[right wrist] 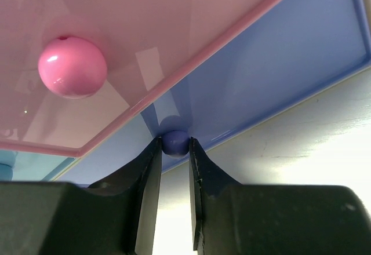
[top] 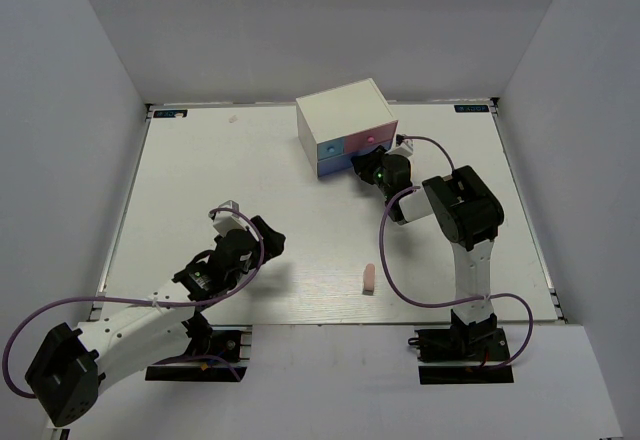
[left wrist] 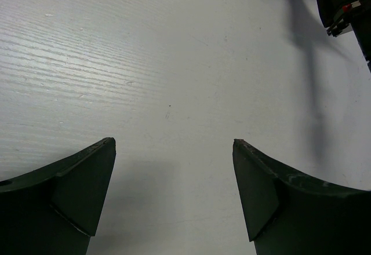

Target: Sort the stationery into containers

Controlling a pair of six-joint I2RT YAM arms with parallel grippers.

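A small white cabinet (top: 345, 110) stands at the back of the table, with a light blue and a pink drawer (top: 368, 139) above a wide blue drawer (top: 335, 164). All its drawers look closed. In the right wrist view, the fingertips of my right gripper sit against both sides of the round blue knob (right wrist: 175, 143) on the lower drawer. A pinkish block (top: 369, 279), perhaps an eraser, lies near the front edge. My left gripper is open over bare table at the front left, nothing between its fingers.
Above the gripped knob, the pink drawer's round knob (right wrist: 72, 67) sticks out. The table's left half (top: 190, 175) is clear, as is the surface directly before the cabinet. The right arm (top: 470, 210) spans the right side.
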